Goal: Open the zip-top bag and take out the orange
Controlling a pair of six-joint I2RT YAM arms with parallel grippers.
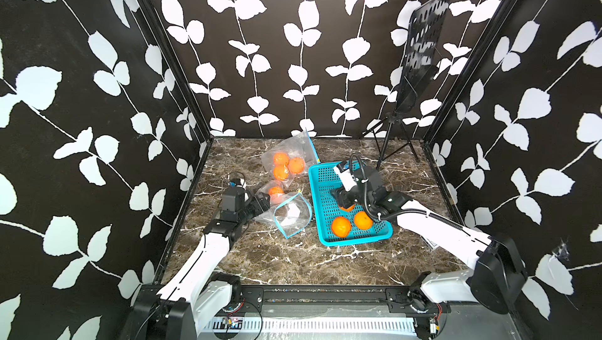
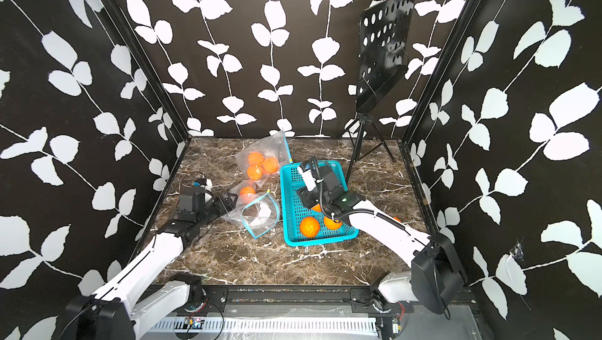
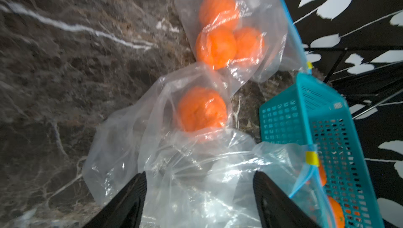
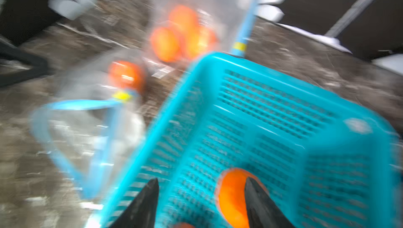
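Note:
An opened zip bag [image 3: 134, 152] with a blue-edged mouth lies left of the basket, one orange [image 3: 202, 109] still inside. My left gripper is open over this bag, nothing clearly between its fingers. Behind it, a second bag [image 1: 304, 149] holds several oranges. The teal basket [image 2: 288, 233] contains several loose oranges [image 1: 341, 227]. My right gripper hangs over the basket, part open, above an orange [image 4: 233, 196]; the right wrist view is blurred.
A black perforated panel on a tripod [image 1: 420, 45] stands at the back right. Bare marble table [image 1: 238, 258] shows at the front and sides. Dark patterned walls surround the table.

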